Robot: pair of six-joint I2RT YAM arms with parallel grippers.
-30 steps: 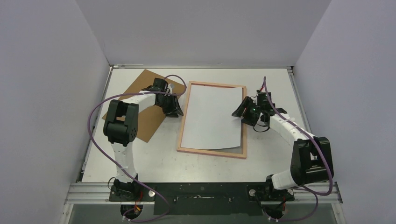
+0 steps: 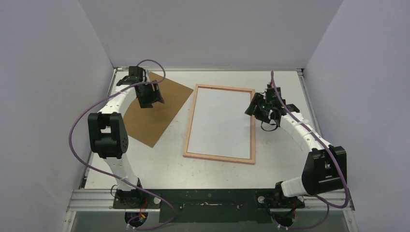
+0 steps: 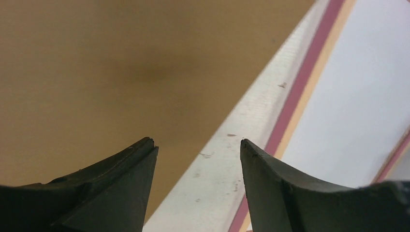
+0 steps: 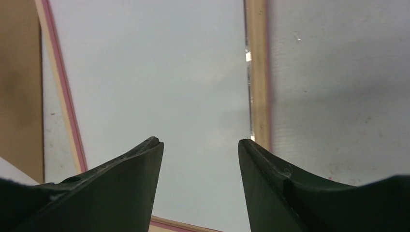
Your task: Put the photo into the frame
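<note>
The photo (image 2: 220, 123) shows a blank white face and lies flat inside the wooden frame (image 2: 218, 157), filling it nearly edge to edge. In the right wrist view a thin dark line runs between the white sheet (image 4: 159, 96) and the frame's right bar (image 4: 259, 72). My right gripper (image 2: 250, 112) hovers at that right bar; its fingers (image 4: 152, 164) stand apart, nothing between them. Above the brown backing board (image 2: 164, 118) hangs my left gripper (image 2: 155, 102), also open and empty, with the board (image 3: 121, 72) blurred beneath it.
The brown board lies tilted on the white table (image 2: 169, 169) at the left, its corner close to the frame's upper left. Bare table extends in front of the frame and to its right. Grey walls (image 2: 372, 96) enclose the sides and back.
The photo's right side, raised a second ago with a gap at the lower right, now lies down in the frame. My left gripper has moved left and back over the board; the right rose slightly.
</note>
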